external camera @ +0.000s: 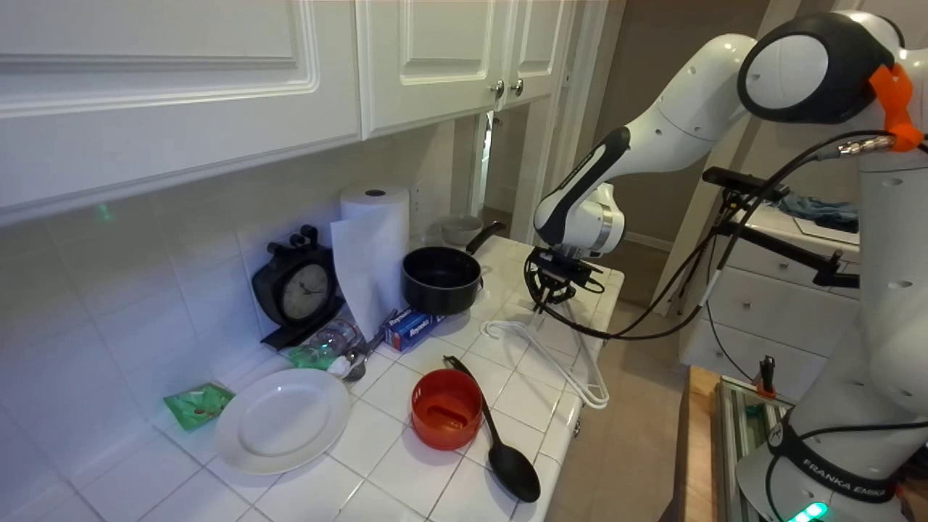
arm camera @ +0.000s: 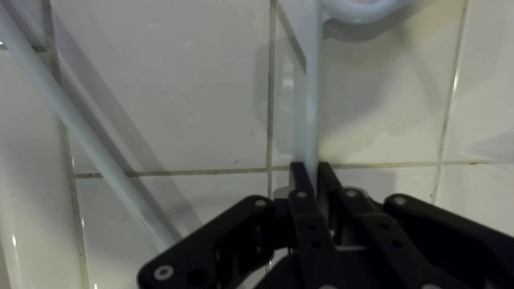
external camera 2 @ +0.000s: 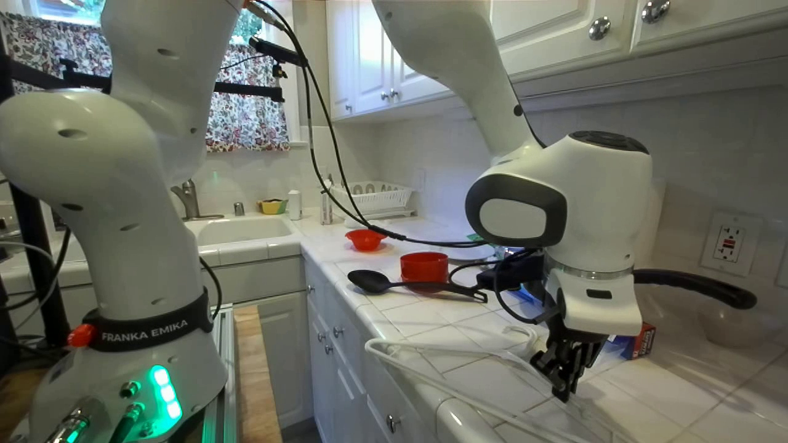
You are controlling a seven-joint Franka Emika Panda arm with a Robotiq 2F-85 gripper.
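A white hanger point(external camera: 549, 358) lies along the counter's front edge in exterior view 1, its hook end towards the middle of the counter. At its far part, my gripper point(external camera 2: 565, 387) is low and points down close to the tiles. In the wrist view one white bar point(arm camera: 313, 96) of the hanger runs between the fingertips of my gripper, which stand close on either side of it. Whether they press on the bar or stand just clear is hard to see. Another bar point(arm camera: 91, 139) slants away on the left, its shadow on the tiles.
A black saucepan point(external camera: 441, 280) stands near the gripper, handle towards the back, with a blue foil box point(external camera: 411, 329) before it. A red cup point(external camera: 446, 409), a black spoon point(external camera: 515, 473) and a white plate point(external camera: 283, 421) lie nearer. The counter edge drops off beside the hanger.
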